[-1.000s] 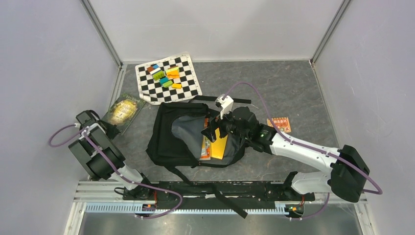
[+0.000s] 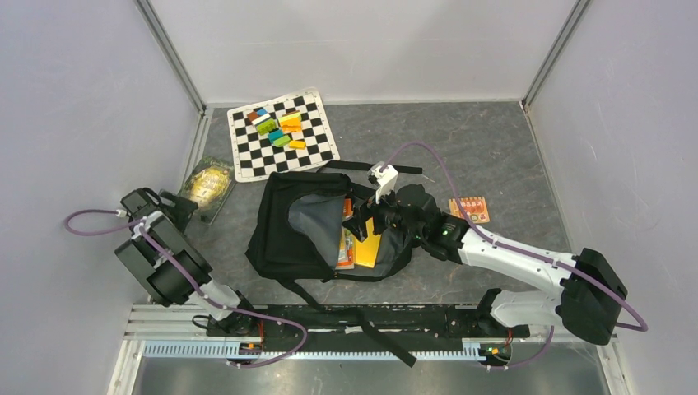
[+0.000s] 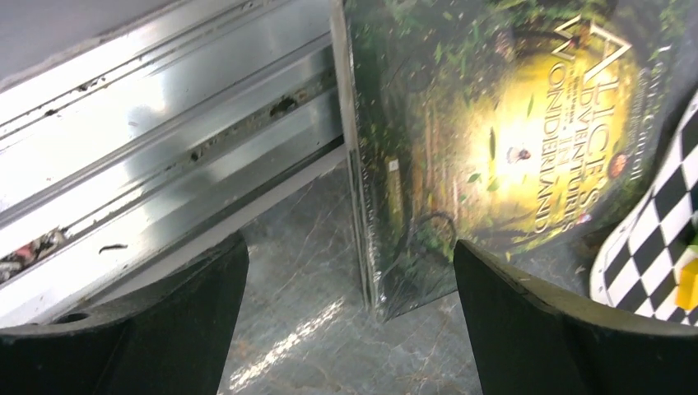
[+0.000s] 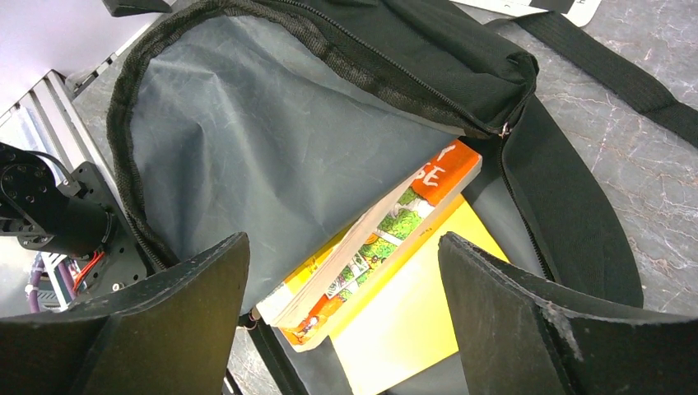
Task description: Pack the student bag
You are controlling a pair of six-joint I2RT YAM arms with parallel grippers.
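An Alice's Adventures in Wonderland book [image 2: 207, 185] [image 3: 518, 140] lies on the floor at the left wall's rail. My open left gripper [image 2: 183, 206] is just below its near end, nothing between the fingers. The black bag [image 2: 280, 222] [image 4: 593, 230] lies open in the centre, holding an orange illustrated book [image 2: 346, 255] [image 4: 387, 247] and a yellow item [image 2: 369, 247] [image 4: 411, 313]. My right gripper [image 2: 358, 218] stands open over these contents.
A checkered board [image 2: 247, 156] with coloured blocks [image 2: 280, 123] lies behind the bag. An orange booklet [image 2: 469, 210] lies on the right. The back-right floor is clear.
My left gripper has moved slightly leftward at the book's near end. The right arm shifted only slightly.
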